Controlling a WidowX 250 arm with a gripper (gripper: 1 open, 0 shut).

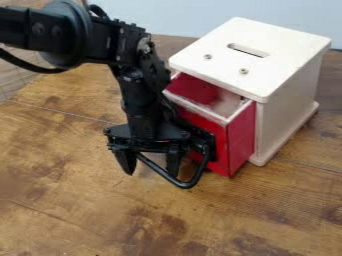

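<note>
My black gripper (150, 160) points down at the lower left front of a cream wooden box (275, 60), its fingers apart near the wooden table top. The box has a slot on top and a red front part (237, 140), with a red interior showing above it at the upper left. The gripper's body and a black loop beside it overlap the red front; whether they touch it I cannot tell.
The wooden table (80, 210) is clear at the front and left. A white wall (187, 10) stands behind the box.
</note>
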